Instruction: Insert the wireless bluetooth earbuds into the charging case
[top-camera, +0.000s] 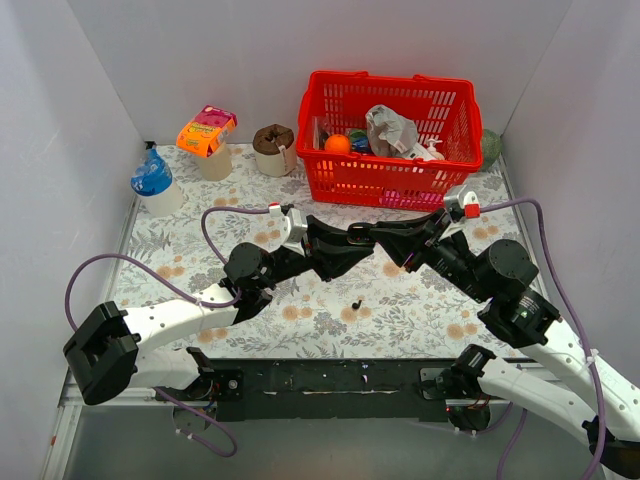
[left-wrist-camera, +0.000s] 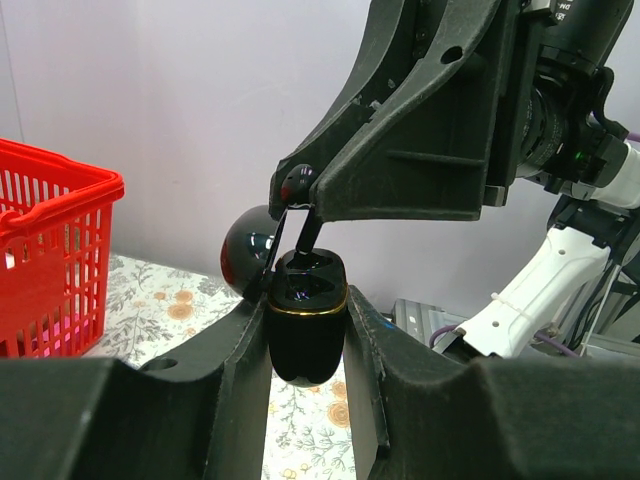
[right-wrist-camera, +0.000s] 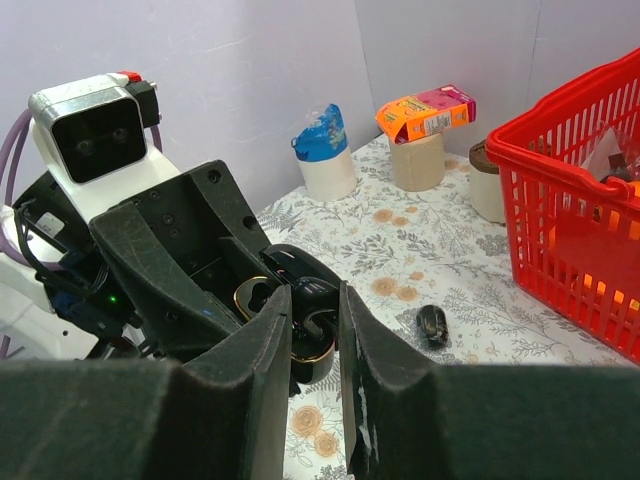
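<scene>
My left gripper (top-camera: 345, 243) is shut on the glossy black charging case (left-wrist-camera: 307, 335), which has a gold band round its body. The case's rounded lid (left-wrist-camera: 250, 252) stands open to one side. From the upper right, my right gripper reaches over the case, shut on a black earbud (left-wrist-camera: 298, 184). The earbud's stem (left-wrist-camera: 309, 232) points down at the case opening; whether its tip sits inside a slot, I cannot tell. In the right wrist view the held earbud (right-wrist-camera: 316, 292) overlaps the case. Another black earbud (right-wrist-camera: 432, 326) lies loose on the table.
A red basket (top-camera: 392, 188) filled with items stands at the back. Toward the back left are a blue-topped container (top-camera: 158, 185), an orange-and-pink box (top-camera: 207, 130) and a beige pot (top-camera: 274, 160). The patterned tabletop (top-camera: 250, 335) is mostly clear in front.
</scene>
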